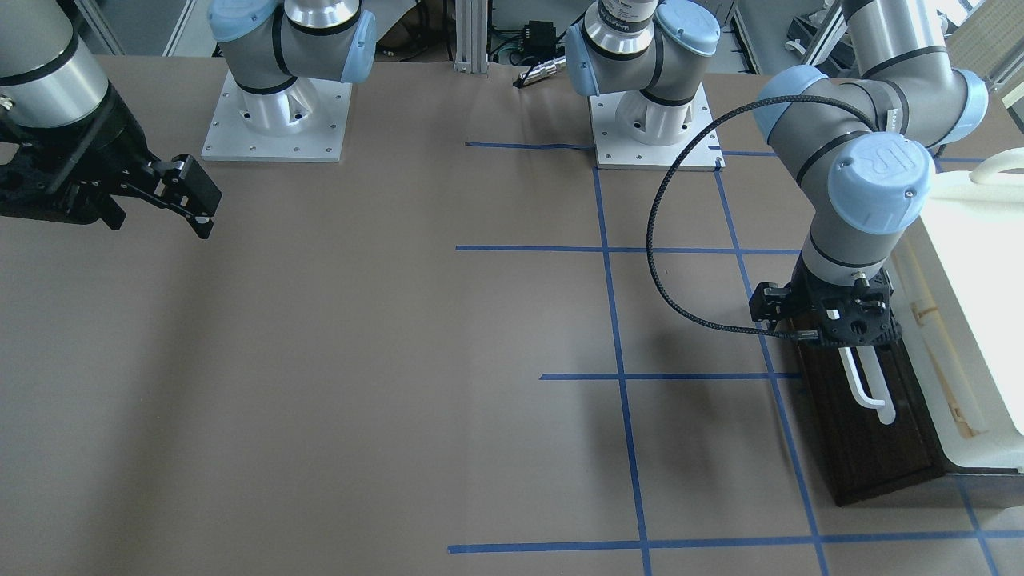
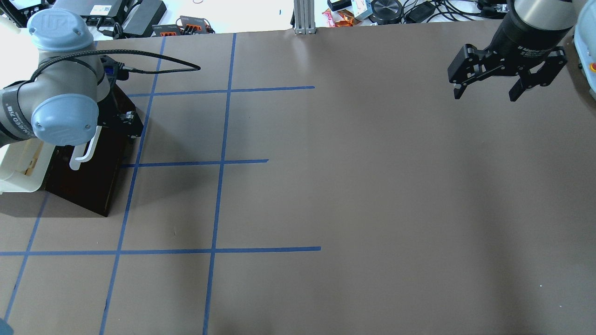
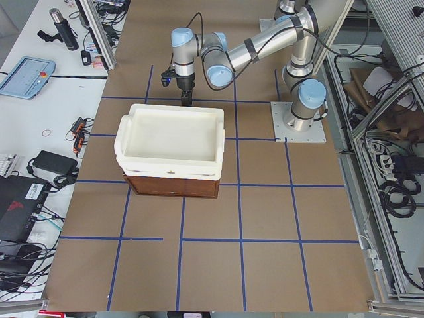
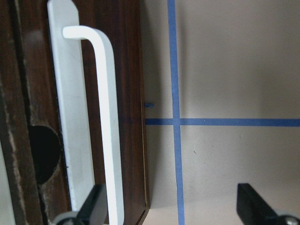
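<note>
A dark wooden box (image 1: pixel 864 461) topped by a white plastic lid or tray (image 3: pixel 169 142) carries a white handle (image 4: pixel 112 140) on its face. My gripper is directly above that face in the left wrist view, its two black fingertips parted widely, one near the handle and the other over the floor to the right. The handle's white bar shows between them. In the front view the gripper body (image 1: pixel 826 312) covers the upper end of the handle.
A second black gripper (image 2: pixel 505 72) hangs at the other side. Further arm bases (image 1: pixel 278 134) stand at the back. The taped grid floor (image 2: pixel 357 184) is clear in the middle.
</note>
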